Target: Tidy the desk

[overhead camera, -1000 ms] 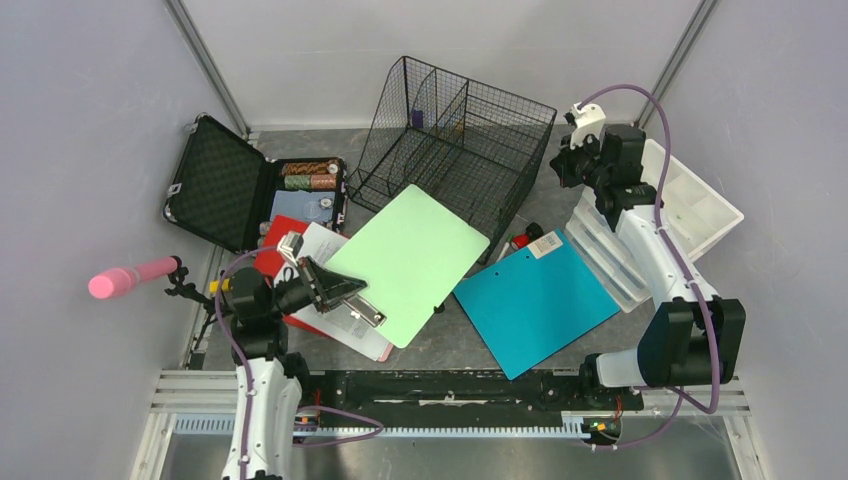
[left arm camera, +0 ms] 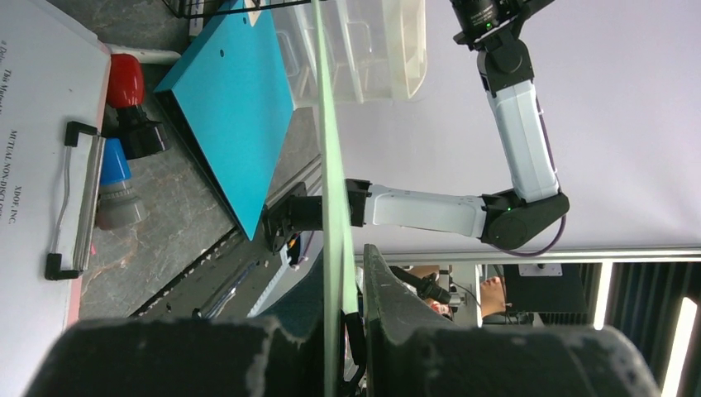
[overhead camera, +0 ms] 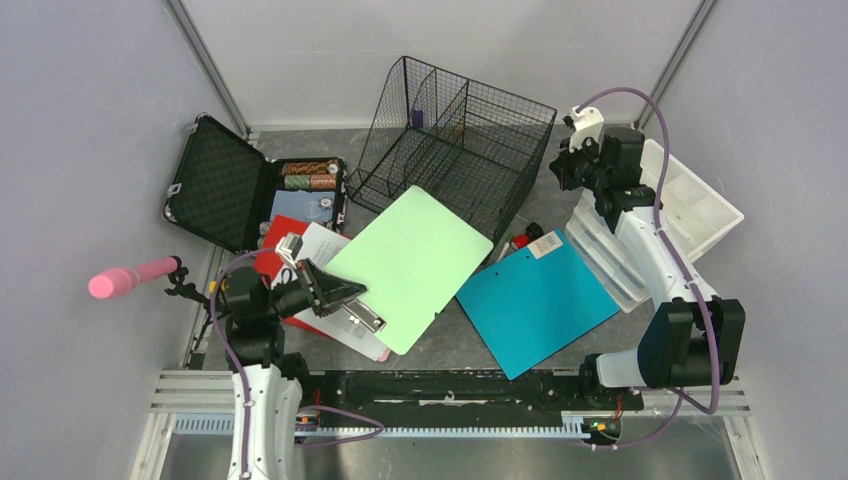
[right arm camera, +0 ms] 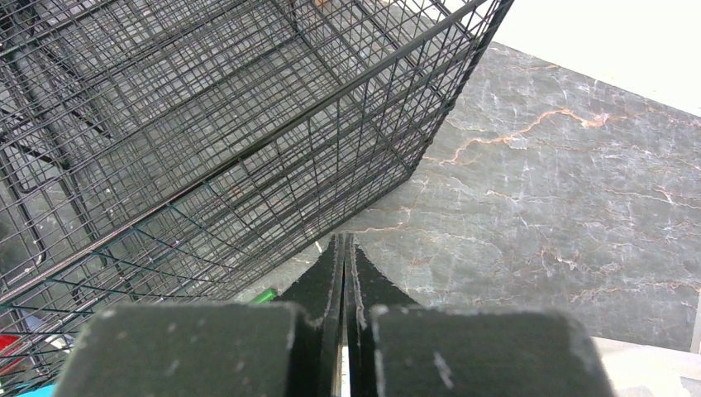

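Observation:
A light green clipboard [overhead camera: 415,265] is held by its left edge in my left gripper [overhead camera: 352,293], which is shut on it. In the left wrist view the clipboard [left arm camera: 331,165] appears edge-on between the fingers. A black wire basket [overhead camera: 455,140] stands at the back middle, its near corner covered by the clipboard in the top view. My right gripper is shut beside the basket's right side, nothing showing between its fingers. A blue folder [overhead camera: 540,300] lies on the desk to the right of the clipboard.
An open black case [overhead camera: 215,180] sits at the left. Papers and a red folder [overhead camera: 290,226] lie under my left arm. White trays [overhead camera: 705,205] stand at the right. Small red and blue bulbs [left arm camera: 126,81] lie near the folder.
My right arm is nearly still.

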